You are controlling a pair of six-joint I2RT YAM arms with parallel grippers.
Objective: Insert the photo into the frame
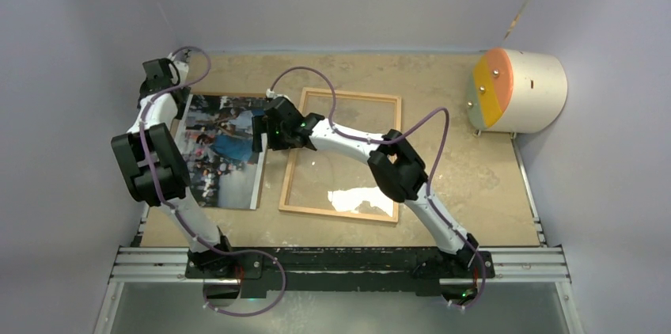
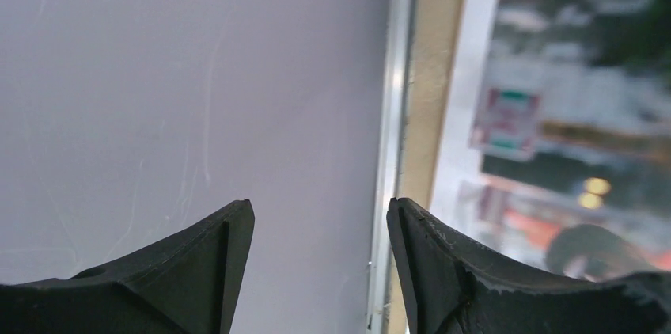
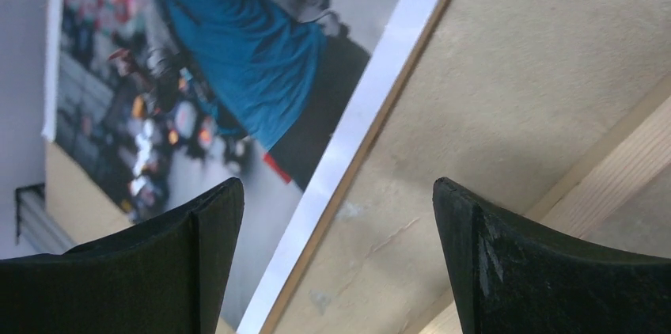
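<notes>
The photo (image 1: 225, 166), a crowd scene with a blue figure and a white border, lies flat at the table's left. A thin brown edge shows along its border in the right wrist view. My left gripper is at the photo's upper left; its fingers stand apart with only wall and table edge visible between them. Over the photo's right border, my right gripper is open, the white border (image 3: 348, 136) running below the gap between its fingers. To the right lies the wooden frame (image 1: 340, 213), flat and partly covered by my right arm.
A white cylinder with an orange and yellow face (image 1: 522, 90) stands at the back right. The table (image 1: 459, 184) is bare right of the frame. Close to the photo's left side runs the grey wall (image 2: 237, 96) with a metal edge strip (image 2: 392, 112).
</notes>
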